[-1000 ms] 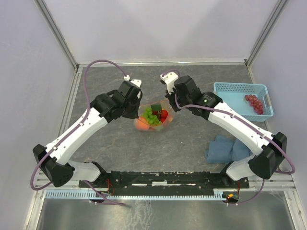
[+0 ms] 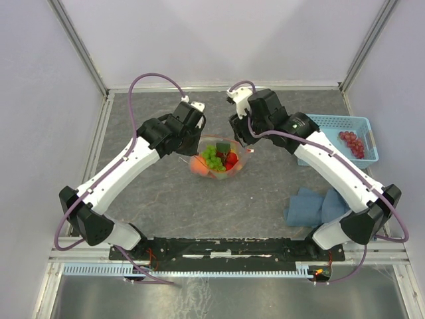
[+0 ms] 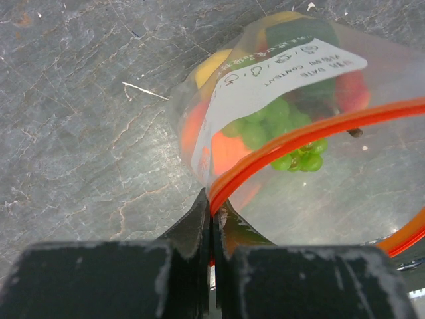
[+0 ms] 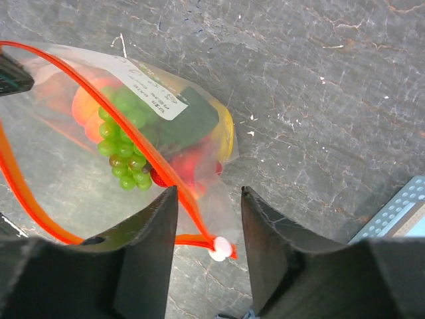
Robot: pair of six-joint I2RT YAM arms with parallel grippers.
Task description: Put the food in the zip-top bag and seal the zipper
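Observation:
The clear zip bag [image 2: 207, 143] is held up with its orange-edged mouth [image 3: 312, 135] wide apart. Inside it lie green grapes [image 4: 123, 149], an orange-coloured fruit [image 2: 198, 165], red pieces [image 2: 230, 158] and something dark green [image 4: 192, 119]. My left gripper is shut on the bag's orange rim at one end of the mouth. At the other end, my right gripper stands open; the rim's corner with its white slider [image 4: 220, 249] lies between its spread fingers, and I see neither finger pressing it.
A light blue basket [image 2: 325, 121] holding red grapes [image 2: 352, 144] stands at the right. Blue cloth [image 2: 305, 207] lies folded near the front right. The grey table is clear at front centre and left.
Over the last second the left arm and the bag shifted right and slightly up in the top view. Most recently, my right gripper's fingers spread apart and it moved slightly right.

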